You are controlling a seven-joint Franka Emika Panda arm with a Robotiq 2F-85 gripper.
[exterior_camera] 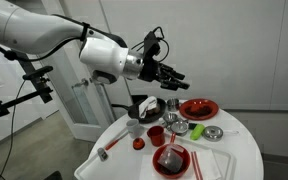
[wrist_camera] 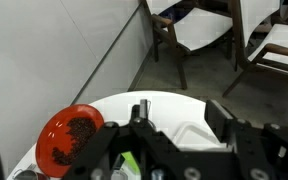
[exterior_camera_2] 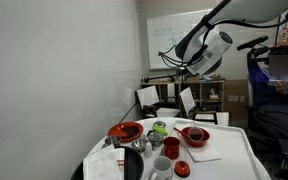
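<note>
My gripper [exterior_camera: 175,80] hangs in the air high over the far part of the white table, well clear of everything on it. In the wrist view the gripper is open, its dark fingers apart with nothing between them. A red bowl [exterior_camera: 185,169] stands near the front of the table with a grey cup-like object [exterior_camera: 170,158] inside. The second exterior view also shows the red bowl [exterior_camera_2: 206,140]. Left of it are a red mug [exterior_camera: 155,135], a white mug [exterior_camera: 134,129] and a tomato-like red item [exterior_camera: 138,143].
A red plate with dark bits [exterior_camera: 199,108] and a black pan [exterior_camera: 149,108] stand at the back, with metal pots and a green item [exterior_camera: 197,131] near them. A white tray [exterior_camera: 221,160] lies at the right. In the second view, a person [exterior_camera_2: 279,65] is at the right edge.
</note>
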